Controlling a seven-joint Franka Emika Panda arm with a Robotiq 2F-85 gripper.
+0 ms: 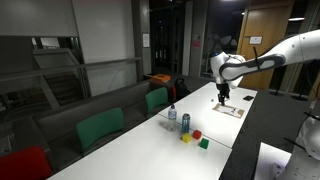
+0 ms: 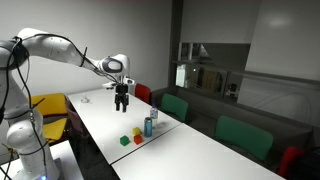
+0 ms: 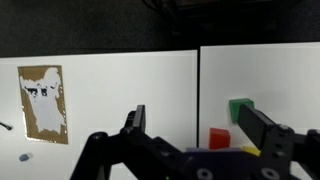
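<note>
My gripper hangs over the white tables, its two dark fingers spread wide at either side of the wrist view and nothing visible between them. In the first exterior view the gripper point(image 1: 222, 98) is above the far right table part. A green block point(image 3: 236, 108), a red block point(image 3: 219, 138) and a yellow block point(image 3: 252, 151) lie low in the wrist view, partly behind the right finger. The same green block point(image 2: 124, 139), red block point(image 2: 138, 139) and yellow block point(image 2: 137, 131) rest close together on the table, apart from the gripper.
Beside the blocks stand a dark blue can point(image 1: 185, 123) and a clear bottle point(image 1: 172, 112). A brown board with a white crumpled piece point(image 3: 43, 105) lies on the other table section. Green chairs point(image 1: 100, 126) line the far side. Much of the long white table is bare.
</note>
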